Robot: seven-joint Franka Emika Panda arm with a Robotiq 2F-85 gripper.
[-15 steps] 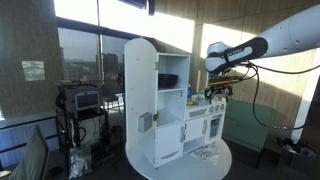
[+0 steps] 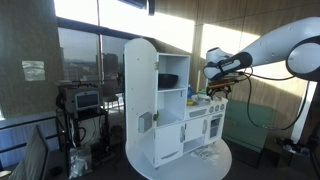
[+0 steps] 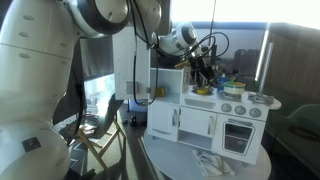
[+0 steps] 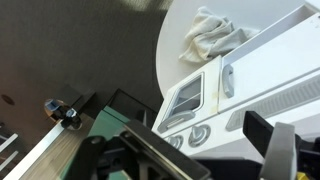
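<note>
My gripper is over the toy kitchen counter in the wrist view, its fingers apart with bare white surface showing between them. In exterior view 2 the gripper hangs above the back of the counter, close to a yellow pot and other small items; whether it touches any of them cannot be told. The white toy kitchen has an oven door and a row of knobs on its front.
A dark bowl sits on a shelf of the tall cabinet, whose white door stands open. A crumpled white cloth lies on the round white base. A cabinet door beside the oven is shut.
The forearm has come down and tilted lower in exterior view 1. The gripper stays close to the same spot over the counter, and the kitchen looks unchanged.
</note>
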